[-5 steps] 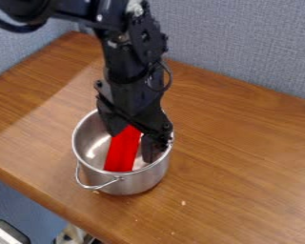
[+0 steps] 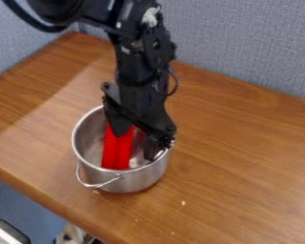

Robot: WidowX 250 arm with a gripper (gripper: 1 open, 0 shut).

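A silver metal pot [image 2: 145,177] with a wire handle stands on the wooden table near its front-left edge. Inside it lies a long red object [image 2: 117,151]. My black gripper [image 2: 132,133] reaches down into the pot's top, open, its fingers on either side of the upper part of the red object or close to it; the fingertips are partly hidden by the pot and the gripper's body.
The wooden table [image 2: 244,172] is clear to the right and at the back left. A grey textured wall stands behind it. The table's front-left edge drops to a cluttered lower area.
My gripper has shifted slightly to the right and sits at the pot, over the red object. The pot has stayed where it was.
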